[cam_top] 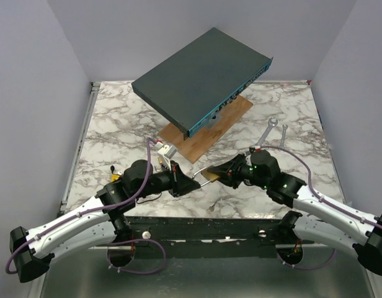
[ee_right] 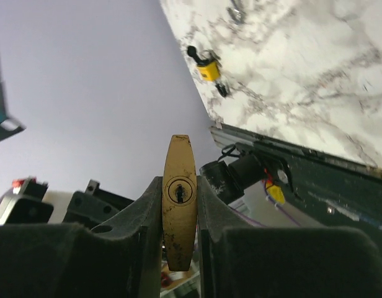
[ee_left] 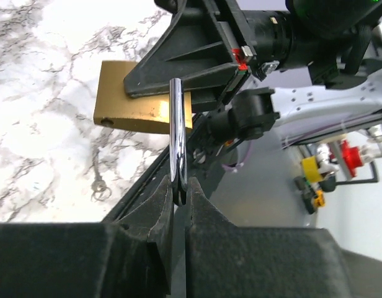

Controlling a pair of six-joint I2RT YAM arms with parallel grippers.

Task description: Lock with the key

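Note:
A brass padlock with a steel shackle is held in the air between both arms. Its gold body (ee_left: 110, 102) sits in my right gripper (cam_top: 217, 174), whose black fingers (ee_left: 172, 68) are shut across it. My left gripper (cam_top: 192, 181) is shut on the bright shackle (ee_left: 177, 133), seen edge-on. In the right wrist view the body's narrow end, with the keyhole (ee_right: 180, 191), faces the camera and no key is in it. Whether the shackle is seated cannot be told. A small key (ee_left: 100, 183) lies on the marble surface below.
A large dark box (cam_top: 200, 77) stands over a wooden board (cam_top: 234, 115) at the back. Two wrenches (cam_top: 267, 131) lie at the right. Near the left arm is a yellow-and-black tool (ee_right: 209, 69). Bare marble surrounds the key.

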